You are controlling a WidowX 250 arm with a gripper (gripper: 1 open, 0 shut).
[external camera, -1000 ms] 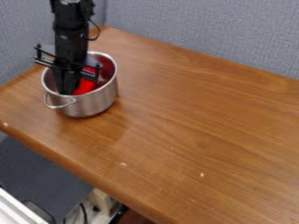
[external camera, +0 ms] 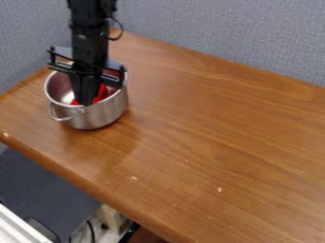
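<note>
A steel pot with a wire handle sits at the left of the wooden table. My dark gripper reaches down into it from above, its lower end inside the pot. A red object lies in the pot behind and beside the gripper, mostly hidden by it. The fingertips are too dark and covered to show whether they are open or shut.
The wooden table is bare to the right and front. Grey padded walls stand behind and at left. The table's near-left edge drops to a dark area with cables.
The gripper has shifted and turned slightly within the pot over the last second. Less of the red object shows now. The pot stays in about the same place.
</note>
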